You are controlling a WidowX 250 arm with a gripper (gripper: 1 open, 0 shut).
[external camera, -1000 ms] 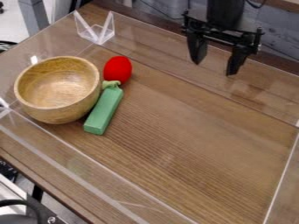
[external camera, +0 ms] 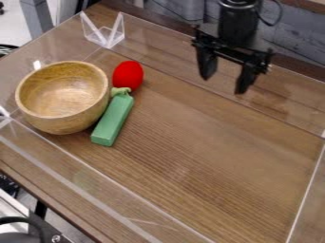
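Observation:
My black gripper hangs over the back right of the wooden table, its two fingers spread apart with nothing seen between them; it is slightly blurred. A wooden bowl sits at the left. A red oval object lies to its upper right, and a long green object with a pale green top lies just right of the bowl, below the red one.
A clear plastic holder stands at the back left. The middle and front right of the table are clear. Dark cables show at the lower left edge.
My gripper has shifted a little to the left and appears lower over the table than before. The objects on the table have not moved.

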